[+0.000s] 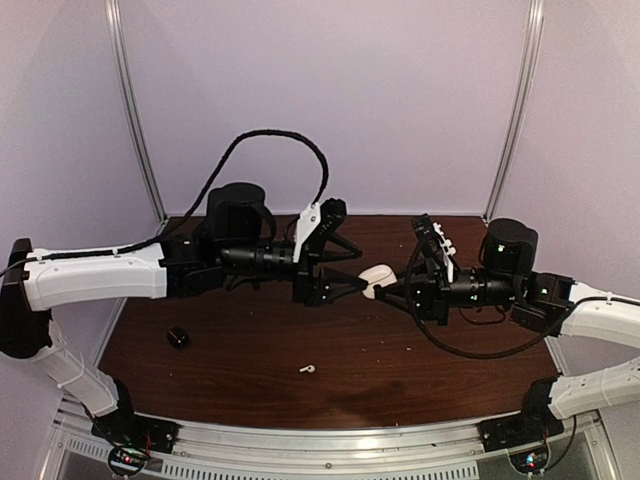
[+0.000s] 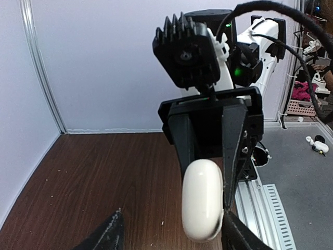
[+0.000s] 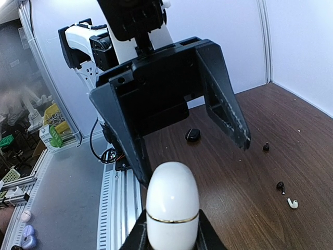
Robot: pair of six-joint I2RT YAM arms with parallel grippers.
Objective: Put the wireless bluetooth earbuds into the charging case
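Observation:
The white charging case (image 1: pixel 378 276) (image 2: pixel 202 200) (image 3: pixel 172 207), lid seam closed, is held by my right gripper (image 1: pixel 394 292) above the table's middle. My left gripper (image 1: pixel 352 271) faces it from the left, part open, fingertips close to the case; in the left wrist view the case sits between and just beyond them. Whether they touch it I cannot tell. A white earbud (image 1: pixel 307 368) (image 3: pixel 292 203) lies on the table below.
The wooden table (image 1: pixel 240 370) holds a black oval object (image 1: pixel 178 337) (image 3: pixel 192 135) at left and small black pieces (image 3: pixel 280 187) (image 3: pixel 266 147). Much of the table is clear.

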